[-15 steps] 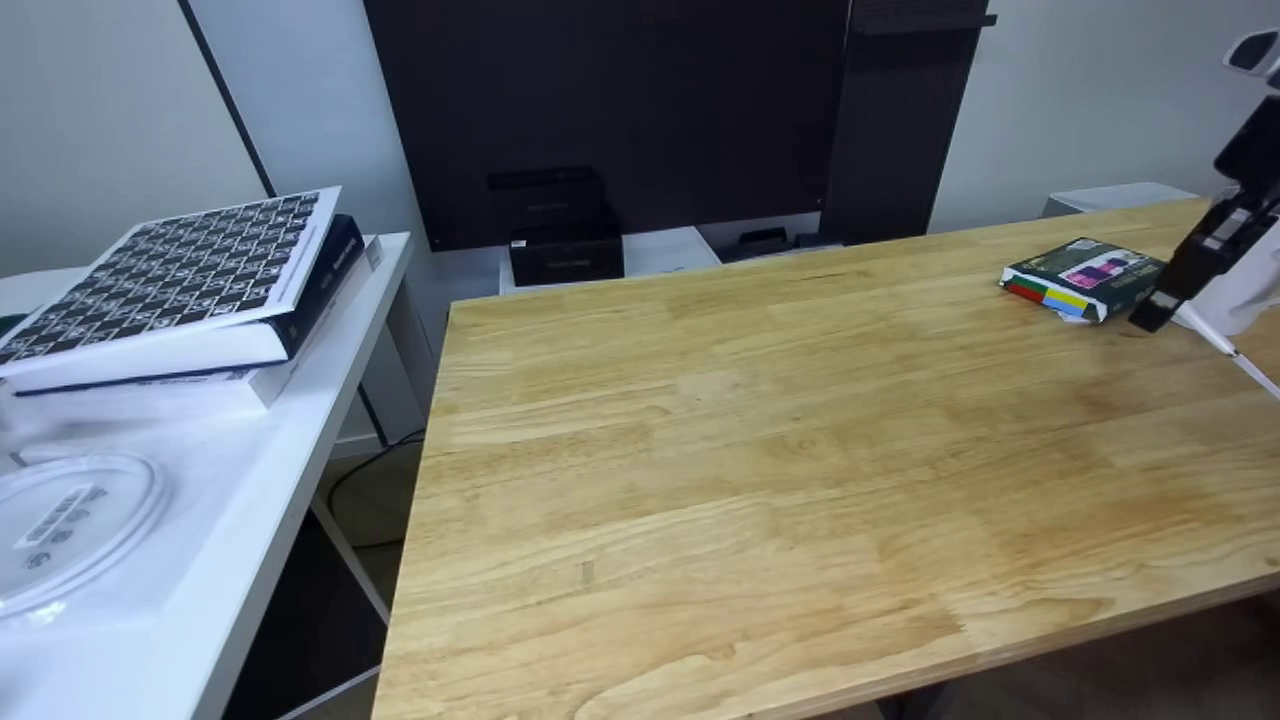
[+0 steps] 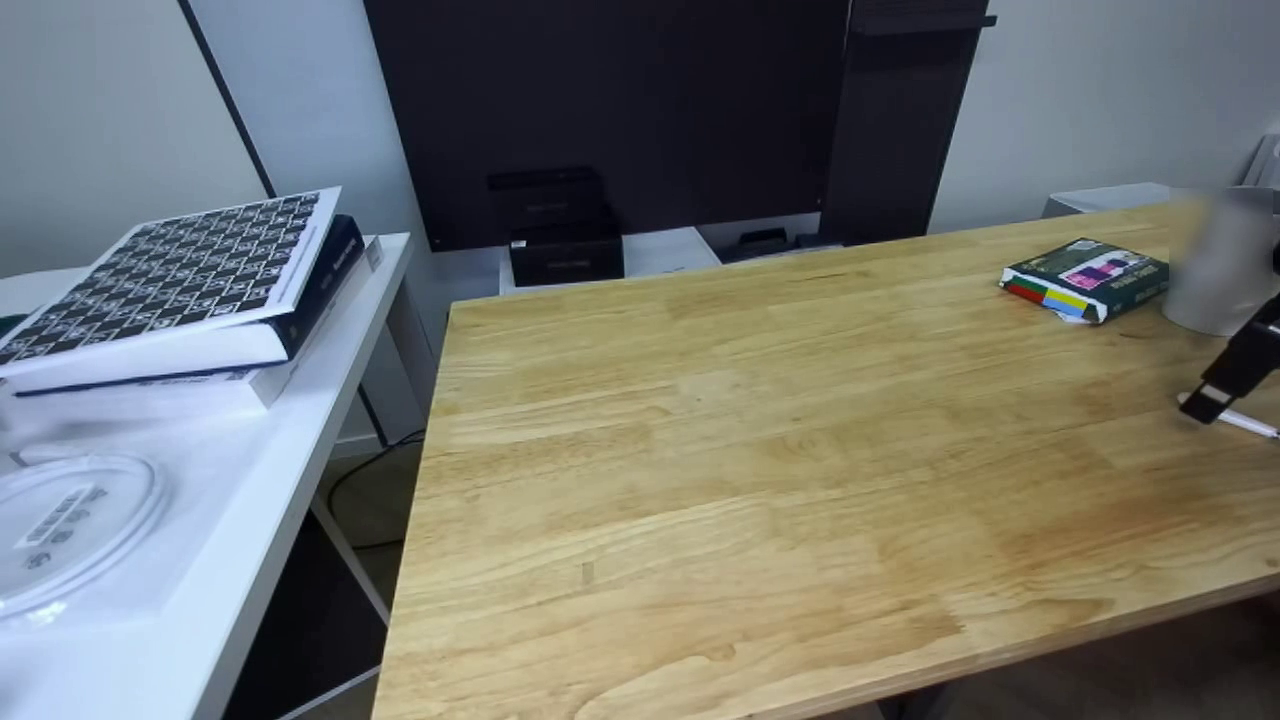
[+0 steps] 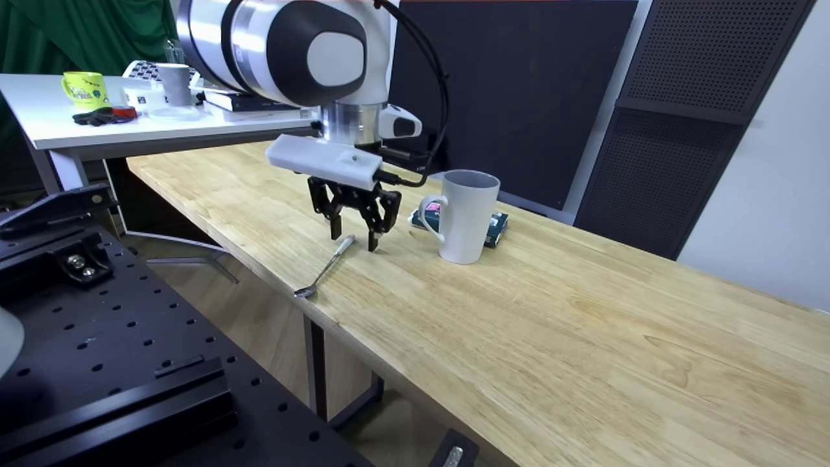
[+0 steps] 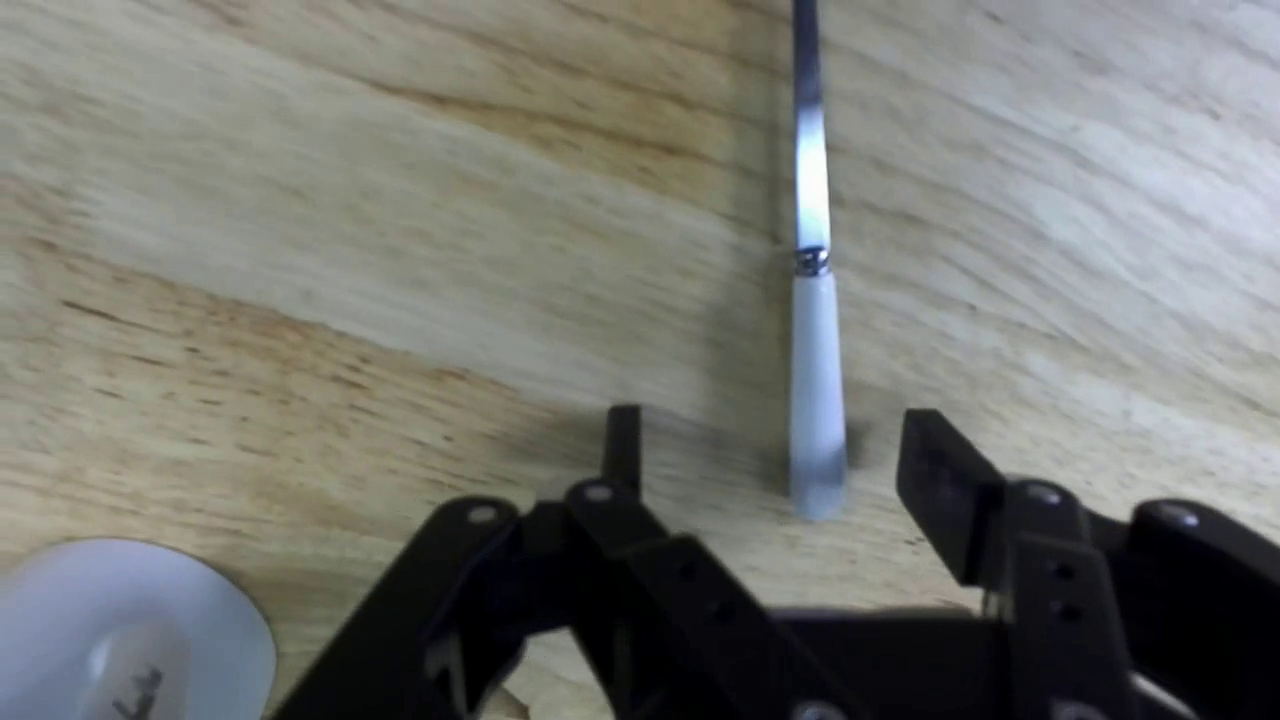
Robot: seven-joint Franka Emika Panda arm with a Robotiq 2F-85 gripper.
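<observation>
My gripper point(image 3: 355, 240) hangs low over the wooden table, its fingers open and apart. A long spoon point(image 3: 329, 265) with a white handle and metal stem lies on the table, its bowl toward the near edge. In the wrist view, the end of the white handle point(image 4: 817, 396) shows in the space between the two fingertips, with a gap on either side. To the right of the gripper in exterior view 2, a tall white mug point(image 3: 468, 218) stands upright. Exterior view 1 shows the mug point(image 2: 1218, 270) blurred, and only one dark finger point(image 2: 1224, 382) beside the spoon.
Behind the mug lies a small dark green box point(image 2: 1086, 278). The wooden table point(image 2: 720, 480) is clear over its wide left part in exterior view 1. A separate white table with books point(image 2: 180, 276) stands at the left.
My gripper has come down and toward the near side, away from in front of the mug. The spoon, earlier raised and slanting at the fingers, now lies on the table. The mug has shifted left.
</observation>
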